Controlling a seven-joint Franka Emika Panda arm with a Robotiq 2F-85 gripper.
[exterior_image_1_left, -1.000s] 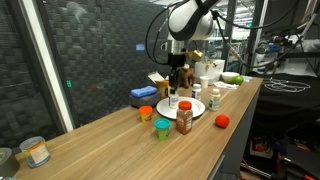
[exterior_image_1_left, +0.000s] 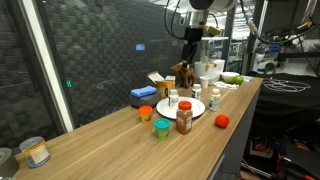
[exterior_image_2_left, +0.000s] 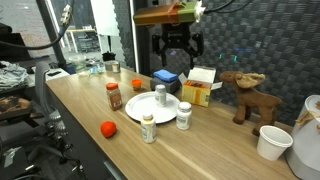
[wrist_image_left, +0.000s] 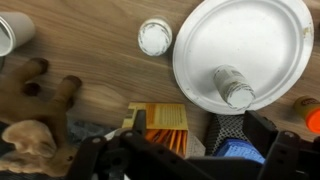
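My gripper (exterior_image_1_left: 188, 62) hangs open above the table, with nothing between its fingers. From the other side the gripper (exterior_image_2_left: 180, 60) shows high over the white plate (exterior_image_2_left: 139, 108). A small white bottle (exterior_image_2_left: 160, 96) stands on that plate. Seen from above, the bottle (wrist_image_left: 233, 87) is near the edge of the plate (wrist_image_left: 210, 28), ahead of the fingers and apart from them. Off the plate, a second white-capped bottle (wrist_image_left: 155, 37) stands on the wood. A third pale bottle (exterior_image_2_left: 148, 129) is near the table's front edge.
Around the plate are an orange-lidded jar (exterior_image_1_left: 184, 117), a teal cup (exterior_image_1_left: 162, 128), a red ball (exterior_image_1_left: 222, 121) and a blue sponge (exterior_image_1_left: 143, 91). A box (exterior_image_2_left: 199, 87), a toy moose (exterior_image_2_left: 255, 98) and a white cup (exterior_image_2_left: 271, 142) stand along the back. The table's left stretch is largely clear.
The gripper has risen from just above the bottle on the plate to well clear of it. The bottle still stands on the plate, and the other objects have not visibly moved.
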